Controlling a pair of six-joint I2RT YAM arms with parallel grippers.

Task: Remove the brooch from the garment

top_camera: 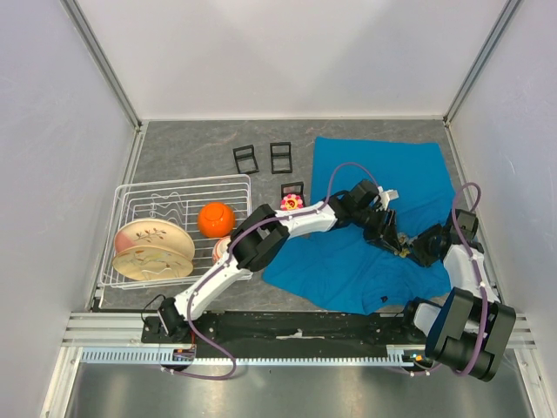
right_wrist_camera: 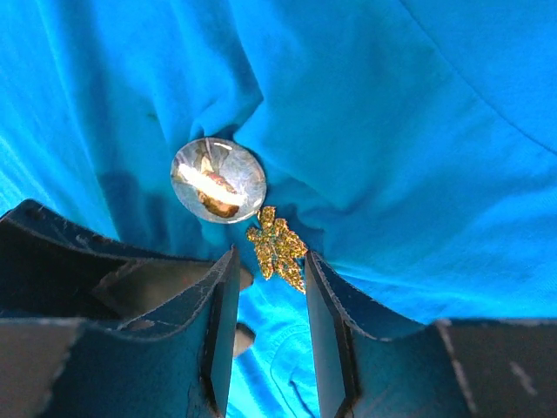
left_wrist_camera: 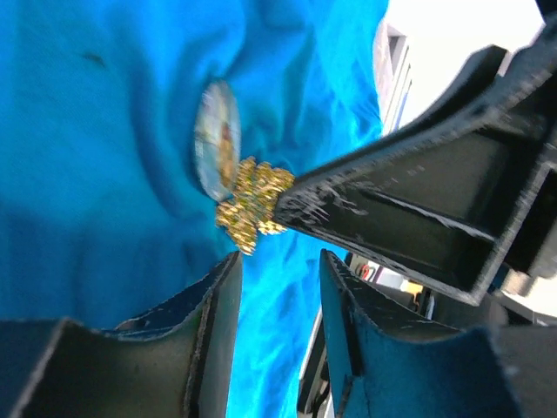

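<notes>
The blue garment (top_camera: pixel 357 279) lies flat on the table. On it are a round shiny disc (right_wrist_camera: pixel 218 178) and, beside it, a gold glittery brooch piece (right_wrist_camera: pixel 280 246). My left gripper is open over the cloth, near the gold piece. My right gripper is part open, its fingertips at the gold piece; whether they hold it cannot be seen. The right gripper's body reaches into the upper right of the left wrist view, close over the gold piece.
A wire dish rack (top_camera: pixel 130 209) with plates and an orange bowl (top_camera: pixel 216 219) stands at left. Small black stands and a flower object (top_camera: pixel 291 202) sit at the back middle. A wall closely bounds the right side.
</notes>
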